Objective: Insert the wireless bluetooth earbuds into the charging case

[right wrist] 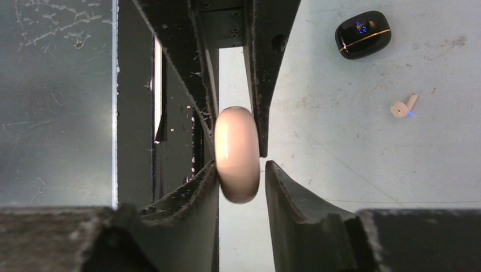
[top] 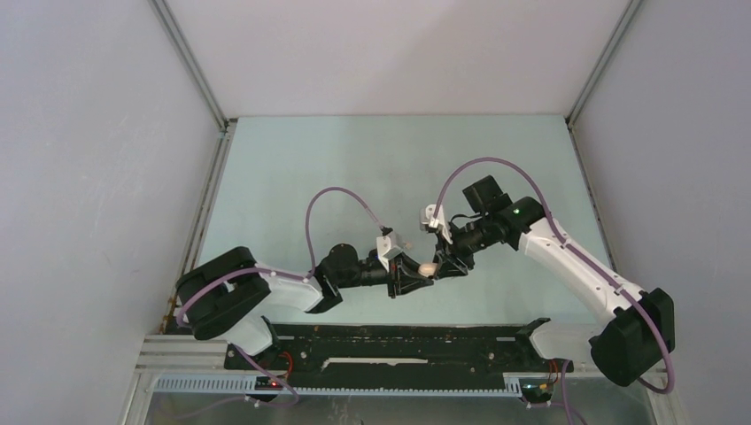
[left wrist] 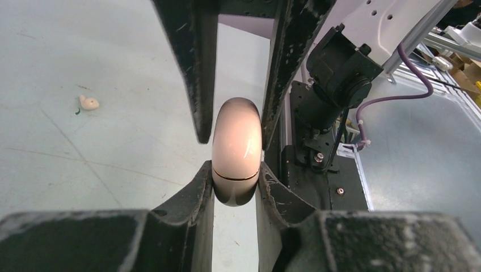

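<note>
My two grippers meet over the front middle of the table. A cream, pill-shaped piece (left wrist: 236,150), seamed like a closed case, is gripped by my left gripper (top: 418,274), whose fingers are shut on it. My right gripper (top: 444,264) faces it from the other side, part open, its fingertips around or just beside the piece; whether they touch is unclear. A cream earbud with a short stem lies on the table, also seen small in the left wrist view.
A black case (right wrist: 363,35) with a blue display lies on the table in the right wrist view. The pale tabletop (top: 310,150) is clear at the back. A black rail runs along the front edge.
</note>
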